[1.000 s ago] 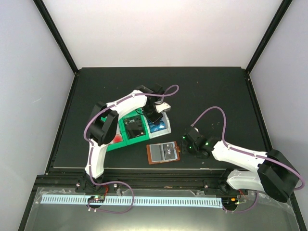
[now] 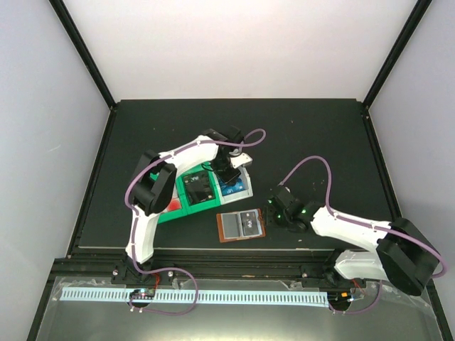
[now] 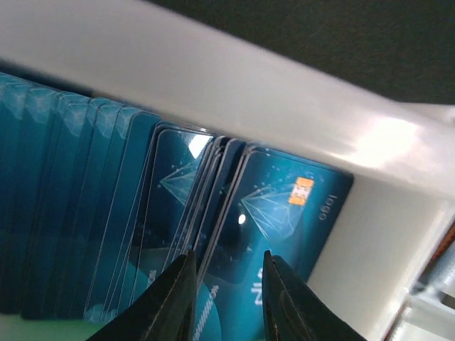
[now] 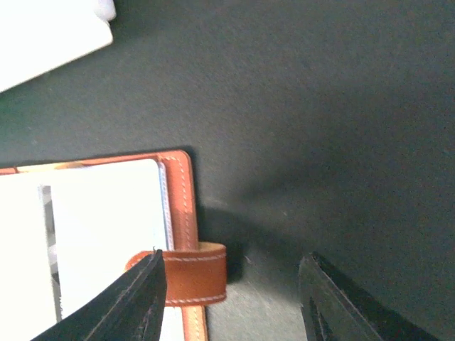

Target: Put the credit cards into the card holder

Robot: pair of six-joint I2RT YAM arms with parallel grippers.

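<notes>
Blue credit cards [image 3: 284,220] lie fanned in the white compartment at the right end of a green tray [image 2: 207,203]. My left gripper is down among them, shut on blue cards; how many is unclear. The brown card holder [image 2: 241,226], with grey sleeves, lies below the tray in the top view. My right gripper is open beside its edge, with the brown tab [image 4: 195,280] near the left finger and nothing seen held.
Other tray compartments hold dark cards [image 2: 197,188] and red cards [image 2: 171,204]. The black table [image 2: 313,135] is clear at the back and right. The right arm stands over the front half; the left reaches into the back half.
The left arm has shifted slightly, its gripper still over the blue cards. The right arm has barely moved.
</notes>
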